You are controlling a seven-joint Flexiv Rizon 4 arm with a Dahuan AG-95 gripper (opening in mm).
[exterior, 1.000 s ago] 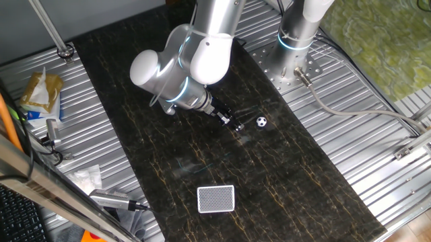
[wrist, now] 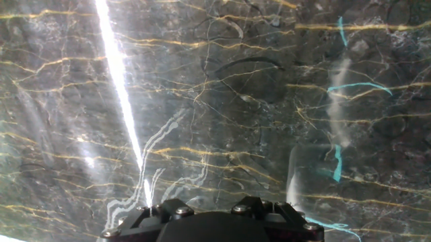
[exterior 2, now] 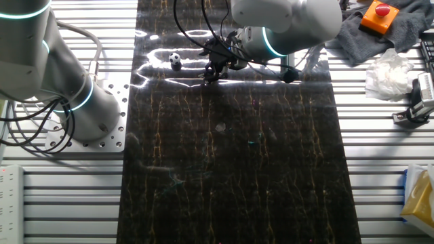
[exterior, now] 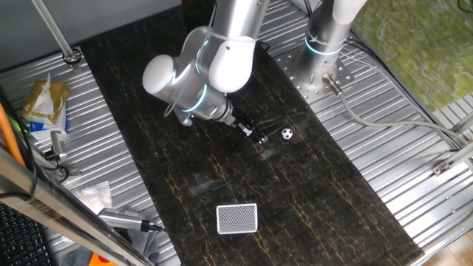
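Observation:
A small black-and-white football [exterior: 287,134] sits on the dark marbled board, right of my gripper [exterior: 260,138] in exterior view 1. In exterior view 2 the ball [exterior 2: 175,58] appears to the left of the gripper [exterior 2: 207,66], with a clear gap between them. Only the dark linkage of the gripper shows along the bottom edge of the wrist view, over bare board; its fingertips are hard to make out. Neither exterior view shows anything held. A white rectangular mesh basket [exterior: 237,219] lies well away from the gripper, toward the bottom of exterior view 1.
The dark board [exterior: 318,199] is largely bare around the ball and basket. A robot base [exterior: 314,74] is bolted beside it. On the opposite side lie a tissue pack [exterior: 46,100] and a silver device [exterior: 122,219]. An orange box with a red button [exterior 2: 378,15] sits on grey cloth.

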